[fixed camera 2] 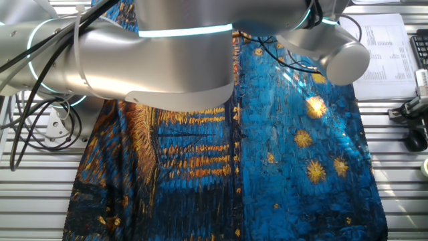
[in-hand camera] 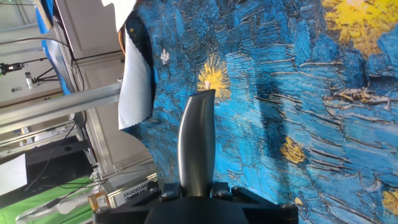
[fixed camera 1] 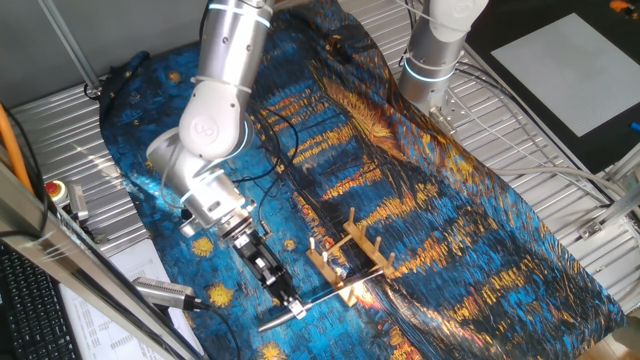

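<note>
A slim silver utensil (fixed camera 1: 268, 325) with a thick, smooth handle lies across the front of exterior view 1. My gripper (fixed camera 1: 296, 309) is shut on it near the handle's inner end. The thin far part reaches over a small wooden rack (fixed camera 1: 323, 268) with upright pegs; whether it touches the rack is unclear. In the wrist view the handle (in-hand camera: 196, 140) juts forward from between the dark fingers of my gripper, which hide the remainder. Exterior view 2 shows neither gripper nor utensil, only the arm.
A blue and orange painted-pattern cloth (fixed camera 1: 420, 230) covers the table all around the rack. At the left edge are a grey box with a cable (fixed camera 1: 165, 292), a keyboard (fixed camera 1: 35, 315) and a metal post (fixed camera 1: 100, 265). The arm's own base (fixed camera 1: 430, 75) stands at the back.
</note>
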